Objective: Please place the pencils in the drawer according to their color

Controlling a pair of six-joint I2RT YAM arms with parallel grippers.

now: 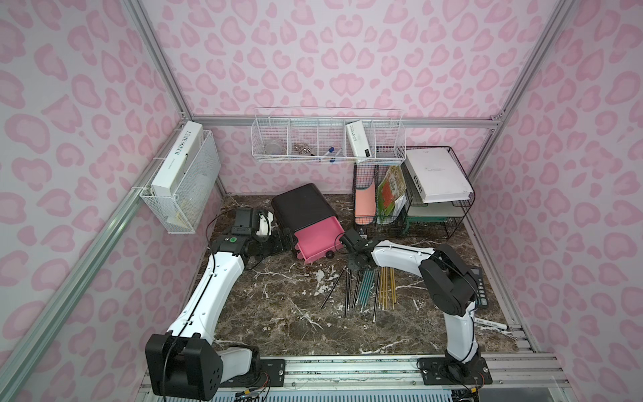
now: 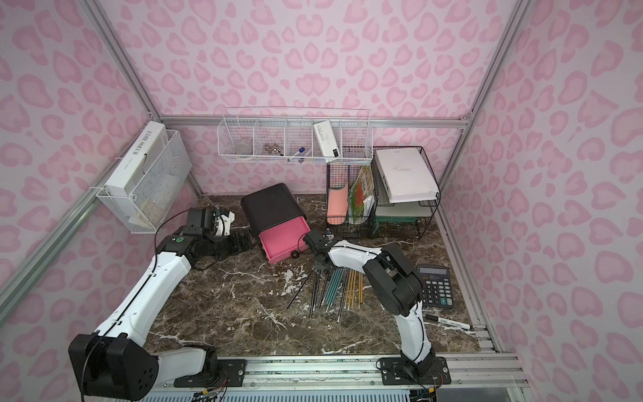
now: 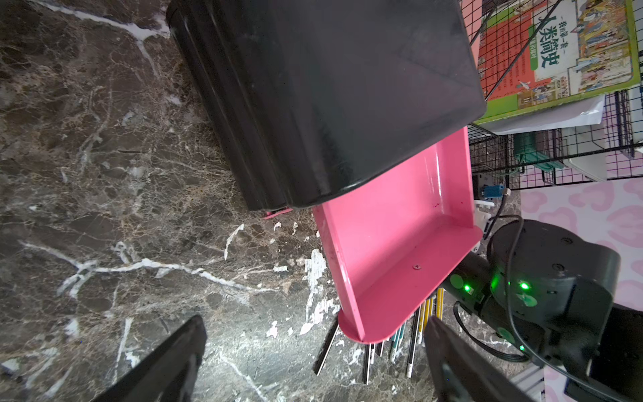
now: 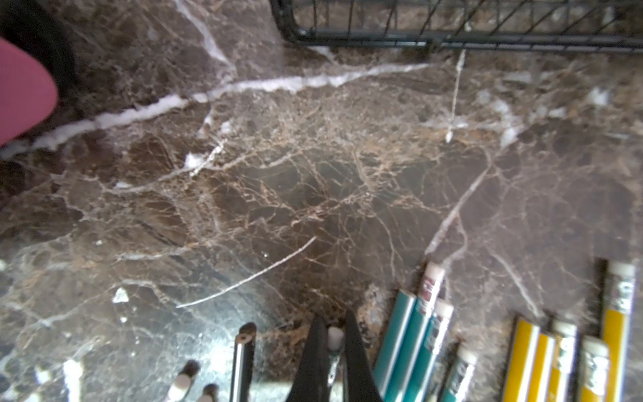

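Note:
The pink drawer (image 3: pixel 391 227) is pulled out of the black case (image 3: pixel 321 87). Black pencils (image 2: pixel 298 291), teal pencils (image 4: pixel 391 348) and yellow pencils (image 4: pixel 522 355) lie on the marble table before it. My left gripper is open beside the drawer's left, fingers empty. My right gripper is shut low at the pencils' far ends, a white eraser end showing at its fingertips; I cannot tell whether it is gripped.
Black wire racks (image 1: pixel 435 214) stand at the back right. A calculator (image 2: pixel 435 288) and marker (image 2: pixel 447 323) lie at the right. White baskets (image 1: pixel 288 154) hang on the back and left walls. The front-left table is fairly clear.

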